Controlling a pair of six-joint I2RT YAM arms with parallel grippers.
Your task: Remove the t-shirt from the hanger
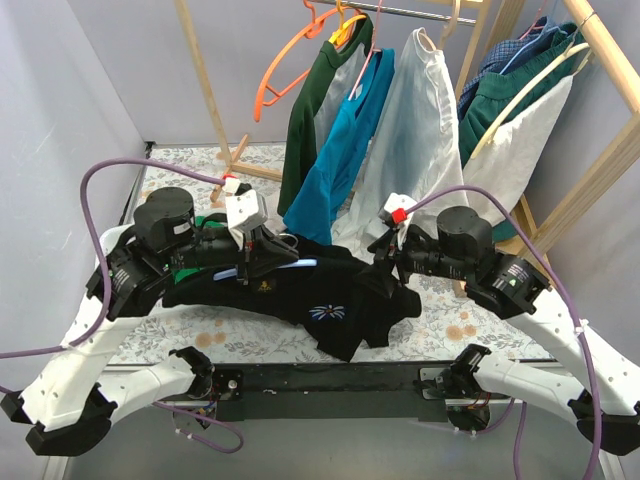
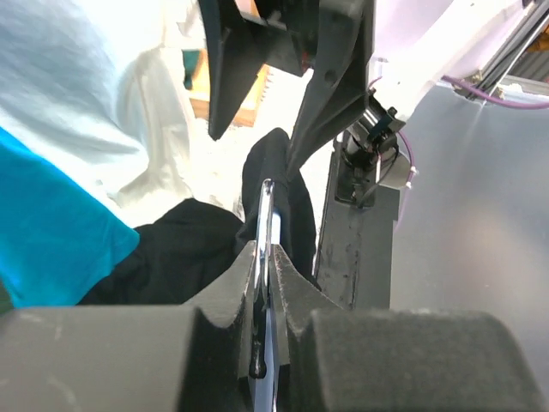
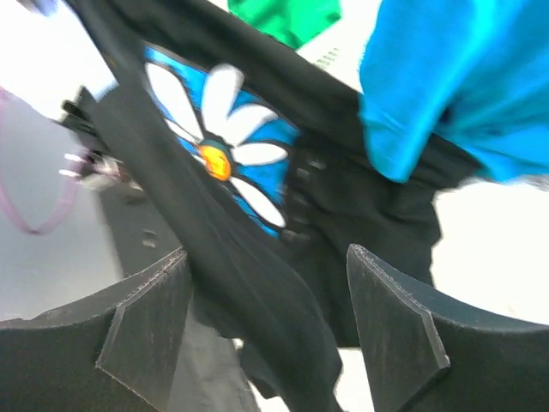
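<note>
A black t-shirt [image 1: 300, 300] with a colourful print lies spread across the front of the table. Its pale blue hanger [image 1: 300, 263] shows as a bar along the top of the shirt. In the left wrist view my left gripper is shut on the hanger [image 2: 264, 206], whose metal hook stands up between the fingers. My right gripper [image 1: 377, 268] is apart from it, over the shirt's right part. Seen from the right wrist, my right gripper is open; a loose black fold [image 3: 249, 300] of the shirt runs between its fingers.
Behind the arms, a teal garment [image 1: 340, 150], a dark green one [image 1: 308, 120] and a white one [image 1: 415, 130] hang from the rack. An empty orange hanger [image 1: 283, 60] is beside them. Green cloth [image 1: 183, 273] and a white basket sit at left, partly hidden.
</note>
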